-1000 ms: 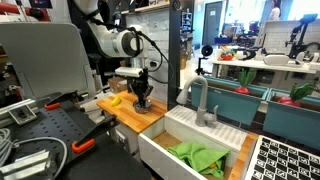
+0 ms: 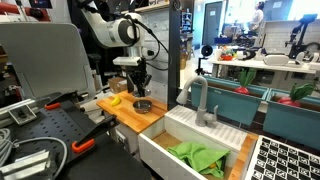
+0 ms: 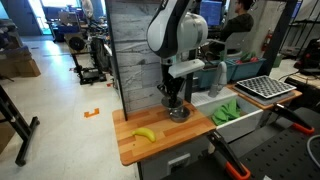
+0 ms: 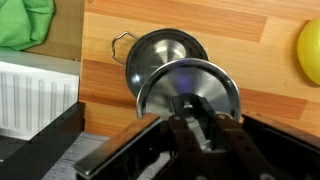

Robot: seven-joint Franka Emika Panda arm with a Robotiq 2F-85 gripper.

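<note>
A round metal lid (image 4: 160,92) with a dark knob hangs under my gripper, which is shut on that knob in the wrist view. Below the lid, a small steel pot (image 4: 160,50) stands on the wooden counter, its inside partly uncovered and a loop handle showing. The lid overlaps part of the pot from this angle. In the first exterior view the open pot (image 2: 142,106) sits just right of and below my gripper (image 2: 131,72). From the other side, the pot (image 3: 179,114) rests near the wall; the lid is hard to make out there.
A yellow banana-like object (image 3: 145,133) lies on the counter (image 3: 130,151) beside the pot. The white sink (image 2: 160,153) holds a green cloth (image 2: 198,157). A faucet (image 2: 197,95) rises behind it, and a white rack (image 2: 280,160) stands farther right.
My gripper has risen from the pot and shifted left in the first exterior view. The lid has gone up with it, leaving the pot open on the counter.
</note>
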